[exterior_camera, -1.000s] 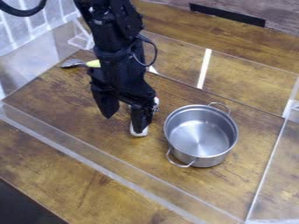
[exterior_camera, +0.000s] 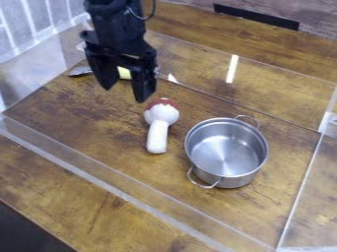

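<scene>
My black gripper hangs over the upper left of the wooden work surface, its fingers spread open. Behind it lie a yellow object and a thin metal utensil, both partly hidden. Below and right of the gripper sits a white object with a round head and a long white body, with a bit of red at its top. A steel pot with two wire handles stands at the right.
Clear panels border the wooden surface on several sides. The left and front of the surface are bare, as is the area behind the pot.
The arm has moved up and back, away from the front and the white object, uncovering that object. The pot has not moved.
</scene>
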